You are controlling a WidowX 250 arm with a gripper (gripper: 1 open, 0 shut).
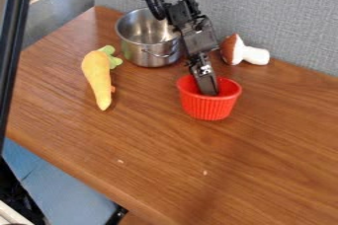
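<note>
My gripper (pixel 207 83) reaches down from the top of the view into a red ridged cup (pixel 209 107) on the wooden table, its tip inside the cup and partly hidden by it. Whether it grips the cup or something inside it cannot be seen. Behind it to the left is a steel pot (pixel 142 41).
A yellow toy carrot (pixel 97 75) lies left of the cup. A white and orange mushroom-like toy (pixel 246 53) is at the back right against the grey padded wall. The table (pixel 185 180) is clear in front and at right.
</note>
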